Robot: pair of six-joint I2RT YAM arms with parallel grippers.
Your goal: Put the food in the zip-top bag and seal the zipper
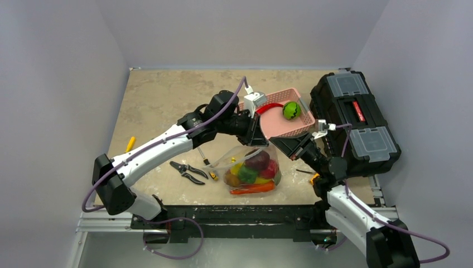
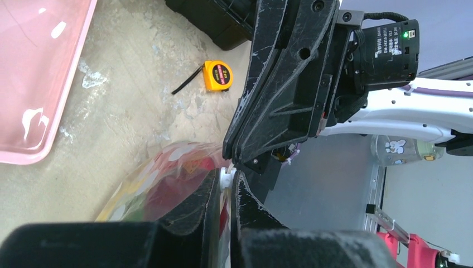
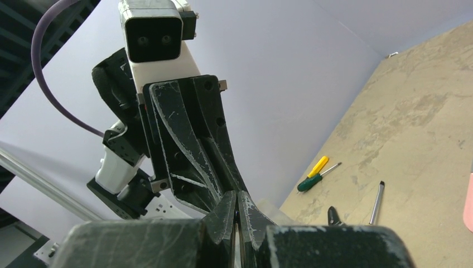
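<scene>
A clear zip-top bag (image 1: 227, 167) holds toy food: a purple piece (image 1: 257, 161), a green pepper (image 1: 247, 175), a red piece (image 1: 270, 170) and a carrot (image 1: 252, 188). My left gripper (image 1: 260, 143) is at the bag's upper right corner. In the left wrist view its fingers close on a small white zipper slider (image 2: 226, 178). My right gripper (image 1: 273, 139) comes from the right, its tips almost touching the left ones at that corner. Its fingers (image 3: 226, 215) are shut; whether they pinch thin bag film cannot be told.
A pink basket (image 1: 308, 118) behind holds a toy watermelon (image 1: 291, 110) and a red pepper (image 1: 269, 108). Pliers (image 1: 189, 172) and a screwdriver (image 1: 211, 172) lie left of the bag. A black toolbox (image 1: 357, 120) stands right; a tape measure (image 2: 217, 76) lies near.
</scene>
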